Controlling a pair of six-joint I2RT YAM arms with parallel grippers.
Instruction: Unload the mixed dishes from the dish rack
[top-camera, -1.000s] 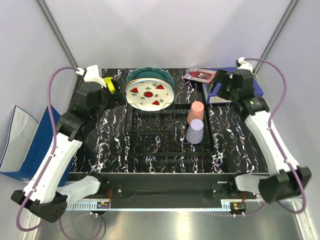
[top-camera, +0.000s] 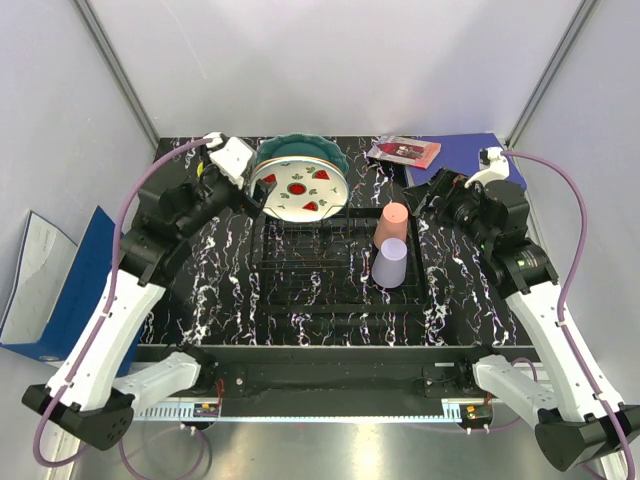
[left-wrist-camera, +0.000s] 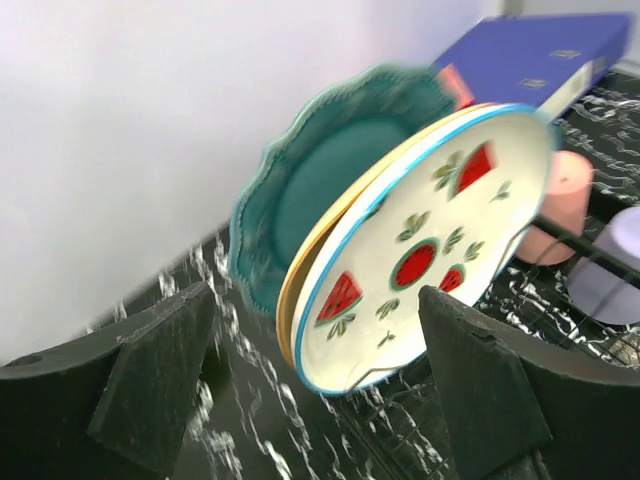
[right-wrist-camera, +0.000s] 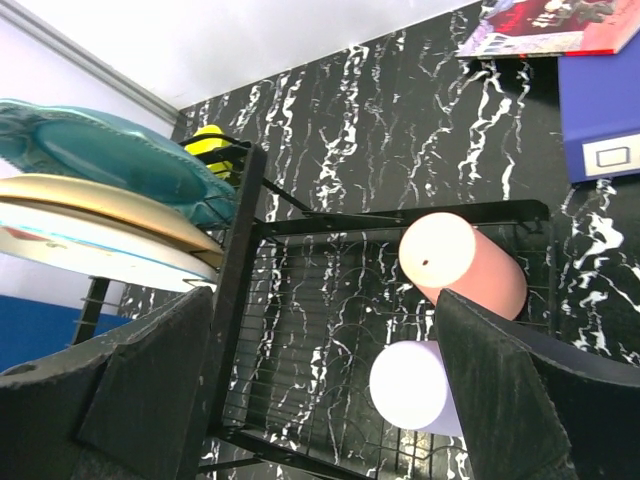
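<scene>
The black dish rack holds a watermelon-pattern plate with an orange-rimmed plate and a teal scalloped plate behind it. On its right lie a pink cup and a lilac cup. My left gripper is part open at the watermelon plate's left edge; in the left wrist view the plates' edges appear between and beyond its fingers, not clearly gripped. My right gripper stands open above the rack's right end, both cups below it in the right wrist view.
A blue box and a red printed packet lie at the back right. A yellow item sits to the left of the plates. A blue bin stands at far left. Counter beside the rack is mostly clear.
My left gripper has moved right toward the plates and turned, dropping slightly. The right arm has come down and forward from over the blue box, toward the cups.
</scene>
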